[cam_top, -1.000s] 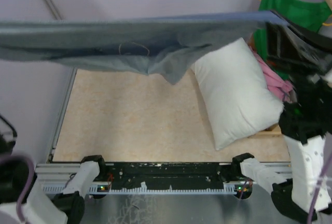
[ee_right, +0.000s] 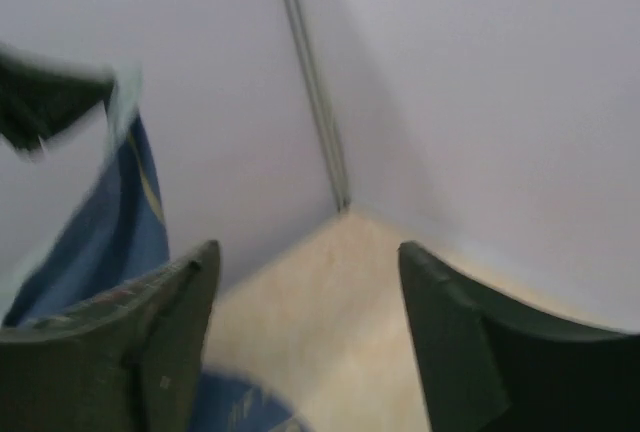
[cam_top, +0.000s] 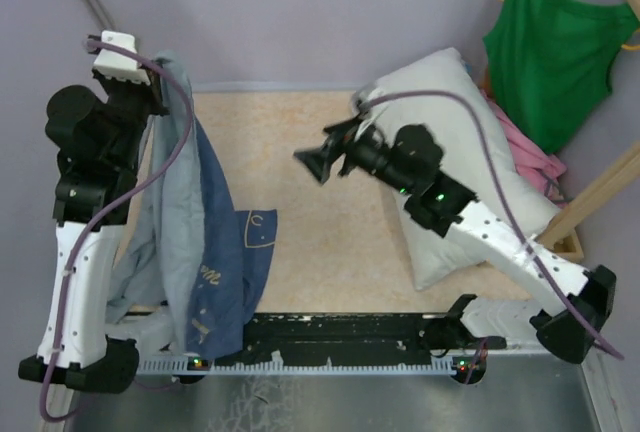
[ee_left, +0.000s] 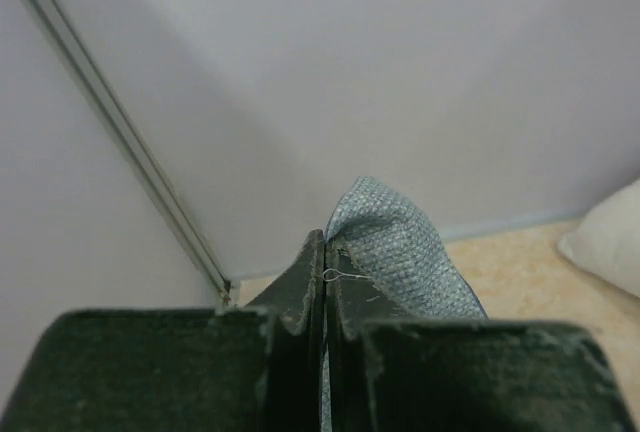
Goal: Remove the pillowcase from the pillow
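The blue pillowcase (cam_top: 222, 237) hangs at the left of the table, off the pillow, its lower part draped over the tabletop and front edge. In the left wrist view my left gripper is shut on a pinch of the pillowcase (ee_left: 395, 242) at its top. The bare white pillow (cam_top: 440, 122) lies at the right of the table, partly behind my right arm. My right gripper (cam_top: 333, 152) is over the middle of the table, open and blurred, with nothing between its fingers; the pillowcase (ee_right: 110, 222) shows to its left in the right wrist view.
A green top (cam_top: 560, 52) hangs on a yellow hanger at the back right, with pink cloth (cam_top: 525, 152) below it beside a wooden frame (cam_top: 592, 195). Bare tabletop (cam_top: 285, 142) lies between pillowcase and pillow. Walls stand behind and on the left.
A second ago the pillowcase was stretched high between both sides; now it hangs at the left. Now it hangs from my left gripper farther back. My right arm has come in over the table.
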